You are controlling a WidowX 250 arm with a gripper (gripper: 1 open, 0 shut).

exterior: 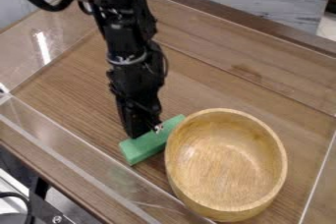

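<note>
The black arm reaches down from the upper left to a green block [147, 145] lying on the wooden table near its front edge. My gripper [141, 126] is low, just above and behind the block's upper side; its fingertips are dark and hard to make out, and I cannot tell whether they touch it. A large tan bowl [226, 169] stands directly to the right of the block, close beside it.
The wooden table [237, 66] is clear behind the bowl and to the left of the arm. A grey wall panel is at the back. A clear rim runs along the front left, with a dark cable beyond it.
</note>
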